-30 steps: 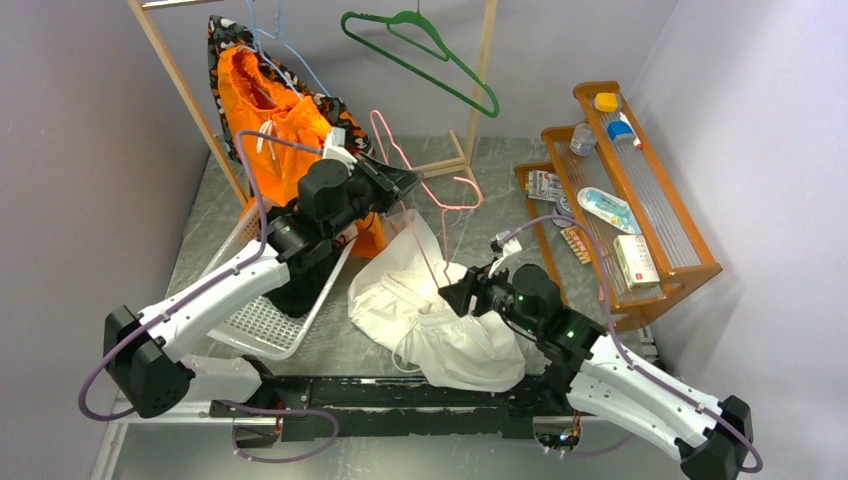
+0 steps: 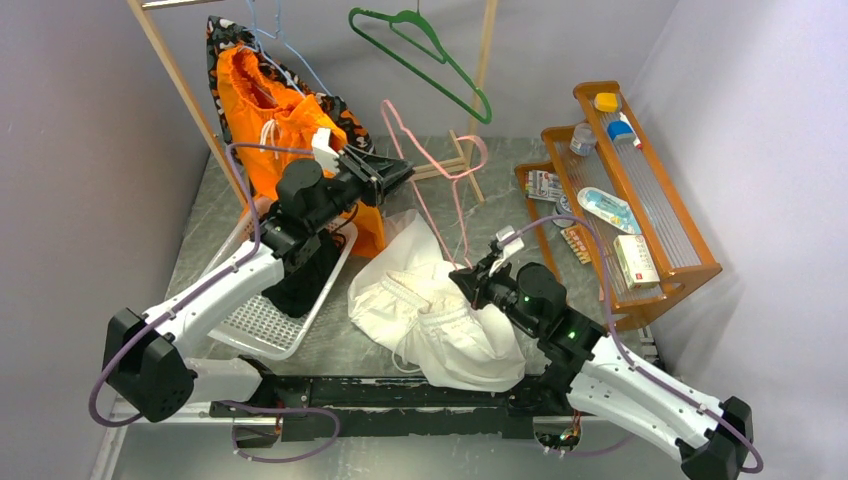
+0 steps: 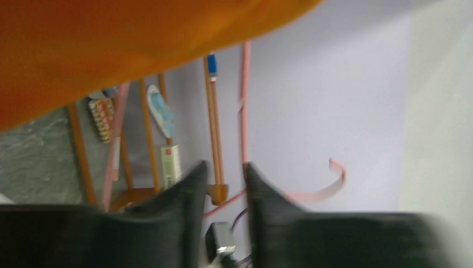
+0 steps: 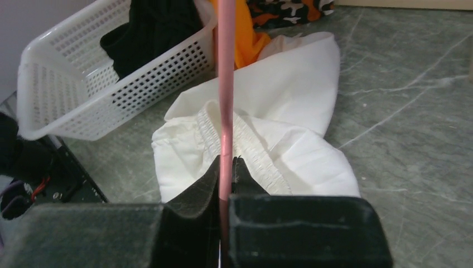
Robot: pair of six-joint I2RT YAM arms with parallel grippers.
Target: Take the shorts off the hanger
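White shorts (image 2: 430, 330) lie crumpled on the floor, also seen below my right gripper in its wrist view (image 4: 301, 95). My right gripper (image 2: 460, 278) is shut on a pink hanger (image 2: 425, 150), whose bar runs upright between the fingers in the right wrist view. My left gripper (image 2: 395, 175) is beside the hanger's upper part, apart from the shorts. In the blurred left wrist view its fingers look part open, with pink bars (image 3: 244, 100) beyond them. Orange shorts (image 2: 275, 120) hang at the back left behind the left arm, filling the top of the left wrist view.
A white basket (image 2: 245, 335) with dark cloth stands at the left. A green hanger (image 2: 420, 45) hangs from the rack at the back. A wooden shelf (image 2: 690, 270) with small items stands at the right. Bare floor (image 4: 407, 128) lies beside the white shorts.
The pink hanger and my right gripper have moved slightly right. My left gripper has shifted a little up and left from a second ago.
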